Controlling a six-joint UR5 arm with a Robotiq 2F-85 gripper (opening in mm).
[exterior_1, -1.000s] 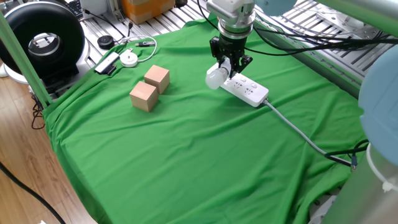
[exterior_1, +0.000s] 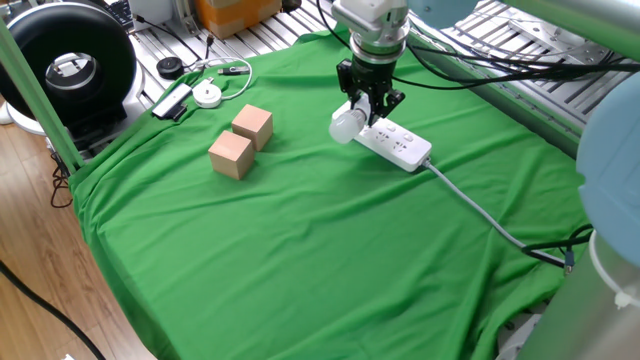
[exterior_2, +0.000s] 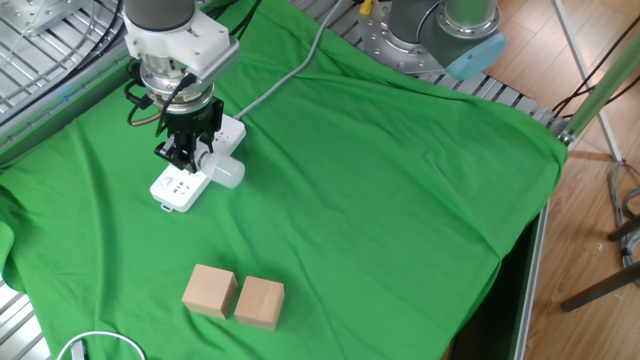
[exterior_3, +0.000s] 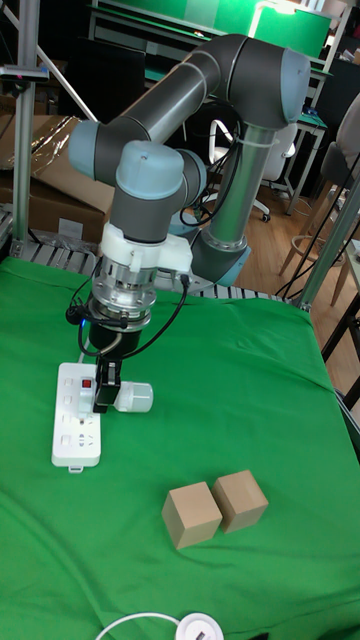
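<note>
A white power strip lies on the green cloth, its grey cord running off toward the robot's base. Over its far part in exterior view 1, my gripper points down and appears shut on a white bulb-shaped lamp. The rounded head of the lamp sticks out sideways past the strip's edge in exterior view 3. Black fingers cover its middle, and a paler part shows on their other side, above the sockets. Whether the lamp touches the strip cannot be made out.
Two wooden blocks stand side by side on the cloth, apart from the strip. A white round puck with a cable lies at the cloth's far left edge. The middle of the green cloth is free.
</note>
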